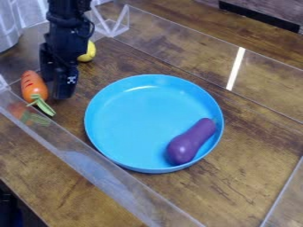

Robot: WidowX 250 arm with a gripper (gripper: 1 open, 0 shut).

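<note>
My black gripper point(57, 75) hangs low at the upper left, open, its fingertips just above and beside an orange carrot point(34, 86) with green leaves. A large blue plate point(133, 115) fills the middle, holding a purple eggplant point(190, 142) on its right side. A yellow object point(87, 53), partly hidden by the arm, lies behind the gripper.
A pale container point(7, 27) stands at the top left corner. A transparent wall point(95, 182) runs along the lower left. The wooden table point(254, 106) is bare to the right of the plate.
</note>
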